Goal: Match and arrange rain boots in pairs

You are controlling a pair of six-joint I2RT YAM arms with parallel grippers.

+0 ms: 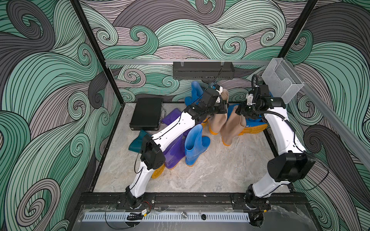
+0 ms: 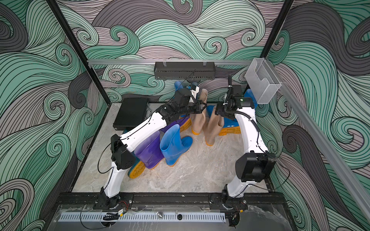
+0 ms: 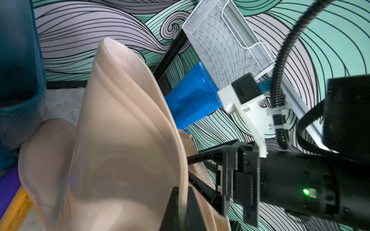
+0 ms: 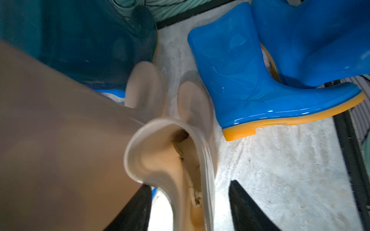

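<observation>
Two beige boots stand side by side at the middle back, the left one (image 1: 217,123) tall, the right one (image 1: 232,130) nearer the front. My left gripper is shut at the rim of a beige boot (image 3: 119,146), the thin wall seen between its fingers. My right gripper is part open, its blurred fingers either side of the other beige boot's shaft (image 4: 210,169). A light blue boot (image 1: 194,146) stands in front of purple boots (image 1: 173,157); blue boots (image 4: 246,84) lie at the right back, and one teal boot lies at the left, the other standing at the middle back.
A black case (image 1: 145,113) occupies the back left. A wire basket (image 1: 281,79) hangs at the back right, and a dark shelf (image 1: 203,70) on the back rail. The front right of the table (image 1: 246,169) is clear.
</observation>
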